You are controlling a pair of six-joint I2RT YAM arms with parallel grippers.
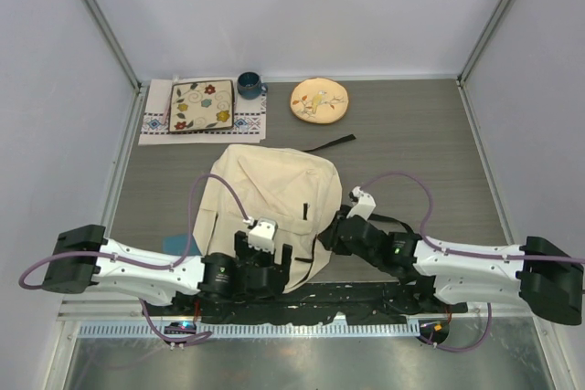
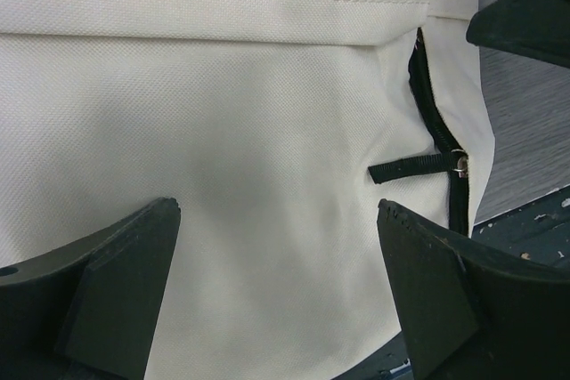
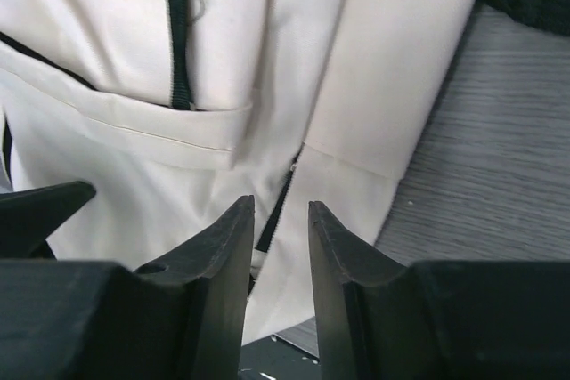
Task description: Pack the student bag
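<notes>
A cream bag [image 1: 269, 180] with black zips and straps lies flat at the front centre of the table. My left gripper [image 1: 262, 253] hangs open over its lower front; in the left wrist view its wide-spread fingers frame bare fabric, with a zip [image 2: 429, 95] and pull tab to the right. My right gripper [image 1: 335, 239] is at the bag's right edge, near the zip [image 3: 280, 198]; its fingertips are a small gap apart, with nothing visible held between them.
At the back stand a patterned mat [image 1: 246, 125] with a floral case [image 1: 200, 105], a blue mug [image 1: 249, 86] and a round bird-decorated pad [image 1: 319, 100]. A blue item [image 1: 174, 243] lies left of the bag. The table's right side is largely clear.
</notes>
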